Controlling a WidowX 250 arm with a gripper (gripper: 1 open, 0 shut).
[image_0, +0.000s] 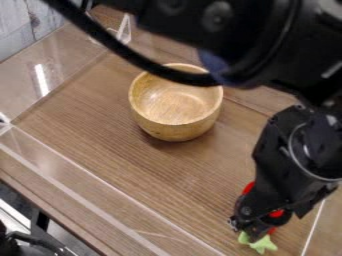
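My black gripper (267, 205) is low at the lower right of the camera view, over a small red object (278, 213) with a light green piece (259, 242) poking out below it, which looks like a strawberry or similar item. The gripper hides most of that object; the details of its fingers are dark and hard to make out. A light wooden bowl (174, 105) stands upper middle, with nothing visible inside.
The wooden table (107, 170) is clear at the left and centre. A transparent edge and dark metal parts lie along the lower left. The dark arm fills the top right of the view.
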